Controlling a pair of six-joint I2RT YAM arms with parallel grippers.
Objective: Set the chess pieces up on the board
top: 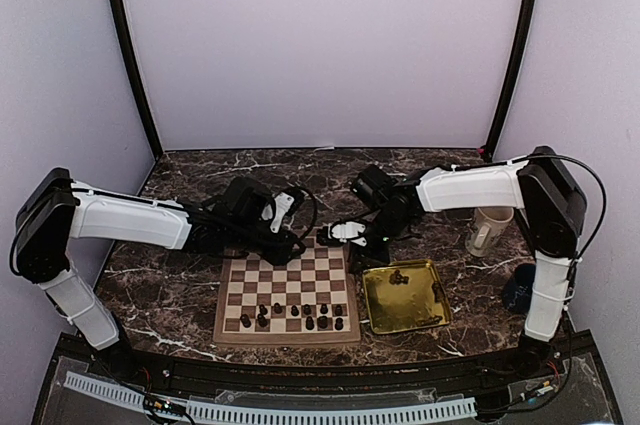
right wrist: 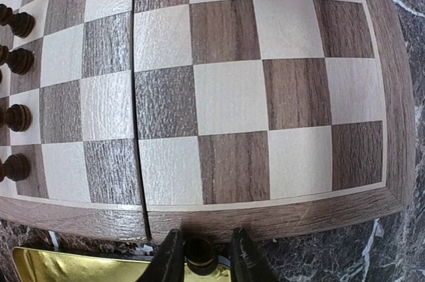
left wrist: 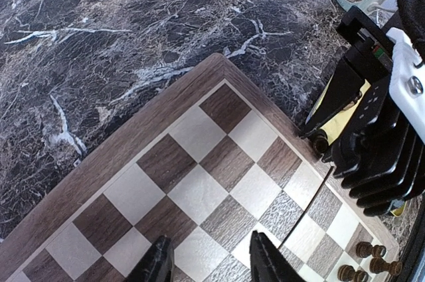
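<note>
The checkered board [top: 285, 280] lies on the table, with several dark pieces [top: 309, 323] standing on its near rows. My left gripper is open above the far part of the board, nothing between its fingers. By the board's right edge, my right gripper has its fingers apart around a dark piece [right wrist: 200, 255]. That piece is close to one finger, and a gap shows on the other side. In the left wrist view the same piece [left wrist: 319, 141] appears between the right fingertips. Whether it rests on something is hidden.
A gold tray [top: 375, 320] right of the board holds several dark pieces [top: 399, 277]. Farther right are a pale mug [top: 488, 232] and a dark blue cup [top: 520, 288]. The table behind the board is clear.
</note>
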